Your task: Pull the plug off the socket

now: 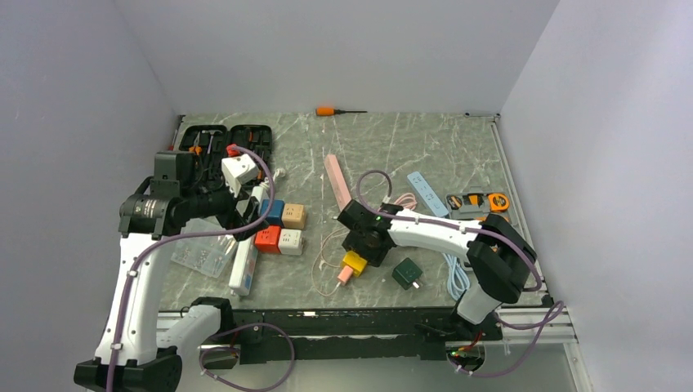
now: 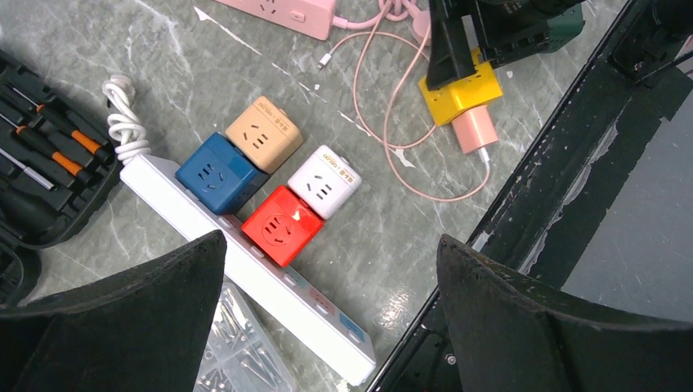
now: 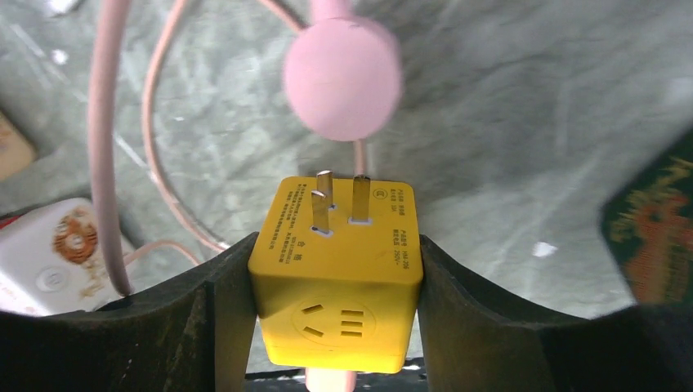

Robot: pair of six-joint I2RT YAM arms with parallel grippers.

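Observation:
A yellow plug cube is clamped by my right gripper, its metal prongs showing on the upper face and its slotted face below. From its lower side sticks a pink charger with a thin cable, seen in the left wrist view. In the top view the right gripper is at the front middle of the table. My left gripper stands open with nothing between its fingers, over the white power strip and the red socket cube.
White, tan and blue cubes sit beside the white strip. A dark green plug lies right of the right gripper. Behind is a pink power strip; a blue-white strip is at right.

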